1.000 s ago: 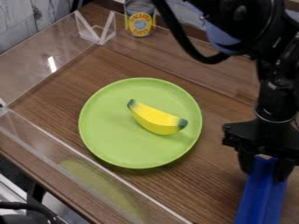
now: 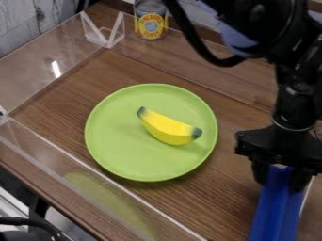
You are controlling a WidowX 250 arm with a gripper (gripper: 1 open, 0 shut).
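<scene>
My black gripper (image 2: pixel 280 162) is at the right, shut on a blue object (image 2: pixel 274 213) that stands below it and runs out of the bottom edge. The fingertips are partly lost against the dark body and the blue object. A yellow toy banana (image 2: pixel 169 125) lies on a green plate (image 2: pixel 128 154) in the middle, to the left of the gripper.
A can (image 2: pixel 150 24) with a yellow label stands at the back. Clear plastic walls (image 2: pixel 38 66) border the wooden table (image 2: pixel 88 75) on the left and front. Bare wood lies behind the plate.
My gripper has shifted slightly upward and left with the blue object. The banana and plate have not moved.
</scene>
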